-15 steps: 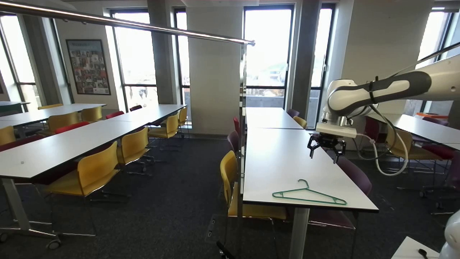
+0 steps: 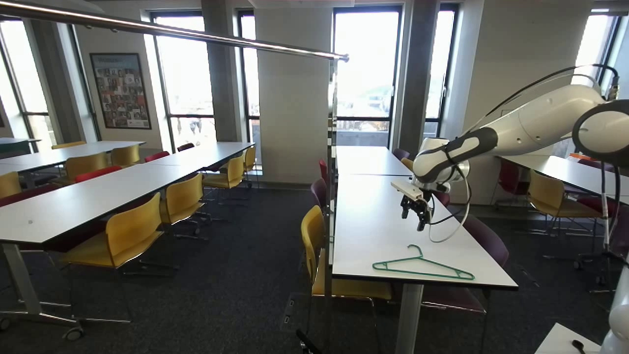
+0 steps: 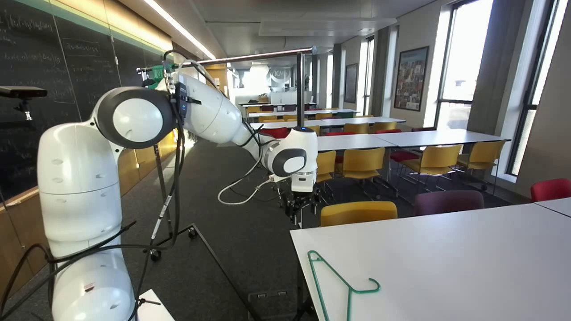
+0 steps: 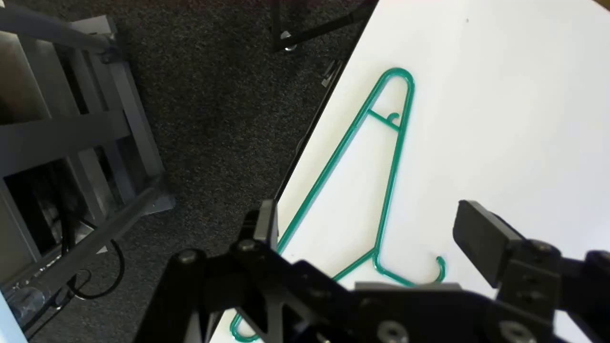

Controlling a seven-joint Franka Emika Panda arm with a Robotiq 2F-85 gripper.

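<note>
A green plastic hanger [image 2: 422,270] lies flat near the front edge of the white table [image 2: 365,224]. My gripper [image 2: 414,216] is raised above the tabletop, clear of the hanger and with nothing held. Seen from the wrist, the hanger [image 4: 390,188] stretches away from me between two widely parted fingers, its hook toward the right finger. The gripper's body covers part of its near end. In the second exterior view the gripper [image 3: 304,208] hangs over the table's end, higher than the hanger [image 3: 350,289], whose lower part runs out of the frame.
A metal rail [image 2: 177,32] on an upright post [image 2: 331,147] stands along the table's left side. Yellow chairs [image 2: 313,236] and purple chairs [image 2: 486,239] flank the table. Green hangers [image 3: 158,75] hang at the rail's far left. The tabletop behind the hanger is bare.
The arm has swung left and reached farther over the table. My gripper has turned about its axis and is now closer above the hanger. The hanger has stayed in place.
</note>
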